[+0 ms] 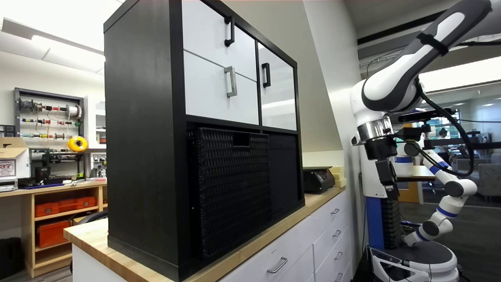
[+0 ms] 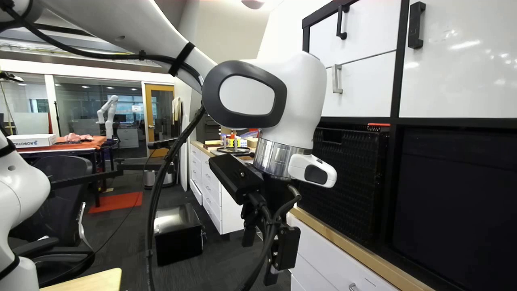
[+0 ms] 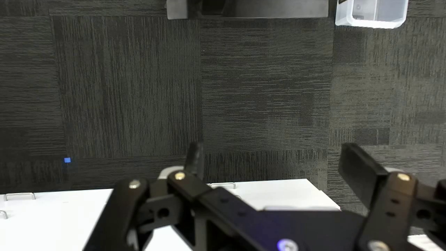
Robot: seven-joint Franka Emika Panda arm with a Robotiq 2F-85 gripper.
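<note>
My gripper points down over the dark carpet, its two fingers wide apart and nothing between them. In exterior view 2 the gripper (image 2: 260,257) hangs in front of the counter, clear of the cabinet. A black-framed cabinet (image 1: 141,117) stands on the counter. Its upper left opening carries two white drawer fronts, the top one with a black handle (image 1: 229,31) and the lower one with a silver handle (image 1: 231,82). Beside them is a white door (image 1: 278,103) with a black handle. Below sits a black woven basket (image 1: 235,188). All fronts look closed.
A wooden counter (image 1: 263,246) with white drawers runs under the cabinet. A black device (image 1: 318,180) stands beyond it. On the floor are a black box (image 2: 178,237) and a chair (image 2: 58,179). Open carpet lies below my gripper.
</note>
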